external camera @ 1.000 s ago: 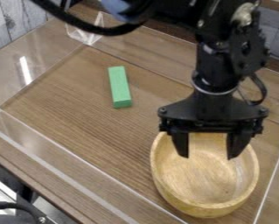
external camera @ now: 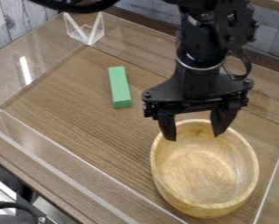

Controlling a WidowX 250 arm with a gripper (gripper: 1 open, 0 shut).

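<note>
The black robot gripper (external camera: 195, 112) hangs over the back rim of a pale wooden bowl (external camera: 205, 175), its two finger ends apart, with nothing visible held between them. The bowl sits at the lower right, and the part of its inside that shows is empty. A green block (external camera: 119, 86) lies on the wooden surface to the left of the gripper.
A clear plastic object (external camera: 86, 28) stands at the back left. The wooden surface (external camera: 72, 131) left of the bowl is free. A black object (external camera: 7, 214) shows at the lower left corner.
The gripper has shifted a little toward the back and left, away from over the bowl's middle, compared with the frame just before. The bowl and green block have not moved.
</note>
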